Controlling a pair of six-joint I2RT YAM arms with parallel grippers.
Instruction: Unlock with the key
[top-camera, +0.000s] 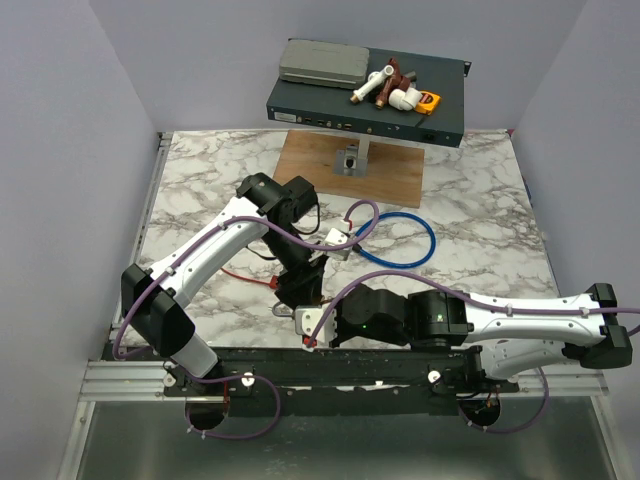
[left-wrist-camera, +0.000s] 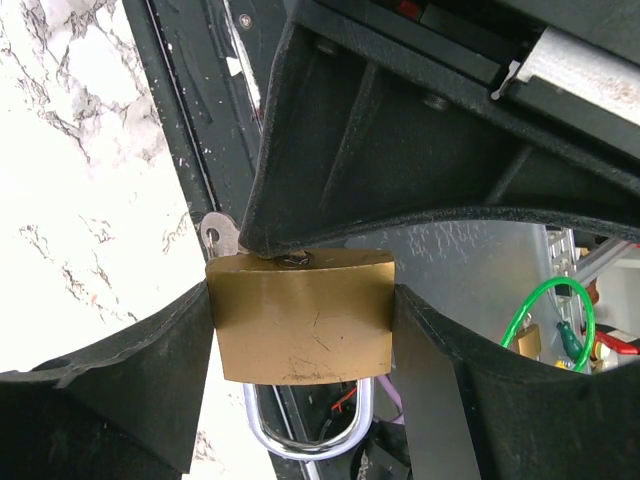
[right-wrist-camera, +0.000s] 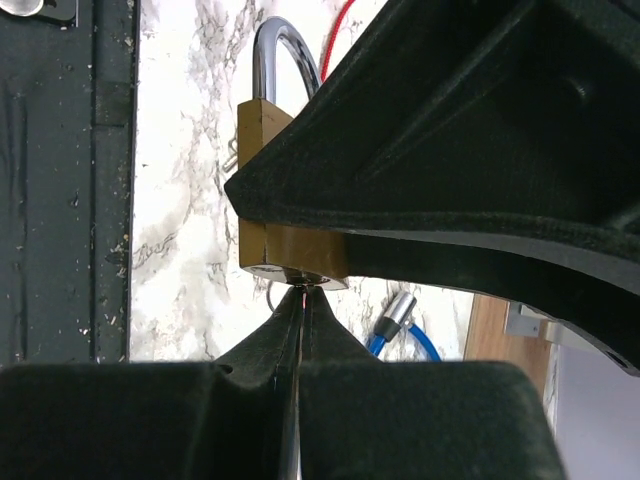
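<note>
In the left wrist view a brass padlock (left-wrist-camera: 303, 350) is clamped between the fingers of my left gripper. Its silver shackle (left-wrist-camera: 262, 432) points away from the keyhole side, both legs running up behind the body. A small silver key head (left-wrist-camera: 220, 236) with a hole shows beside the dark tip of the right gripper. From the right wrist view, my right gripper is shut, its fingertips meeting right at the padlock's keyhole face (right-wrist-camera: 292, 274). Whether a key sits between those tips is hidden.
A blue cable loop (top-camera: 433, 235) and a red cord (top-camera: 243, 276) lie on the marble table (top-camera: 470, 190). The raised shelf (top-camera: 325, 108) at the back carries a grey case and fittings. Both arms crowd together over the front edge.
</note>
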